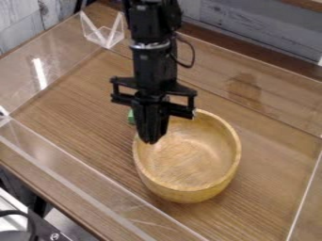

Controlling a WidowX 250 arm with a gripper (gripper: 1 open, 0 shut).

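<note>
My black gripper (150,132) points down over the left rim of a yellow bowl (201,160), its fingertips close together and shut, with nothing visible between them. A small green object (131,117) shows behind the gripper at the bowl's back left, mostly hidden by it.
The wooden table (70,136) has free room left of the bowl and at the back right. A clear plastic object (104,26) stands at the back left, near a white wall along the back. A black cable lies at the bottom left corner.
</note>
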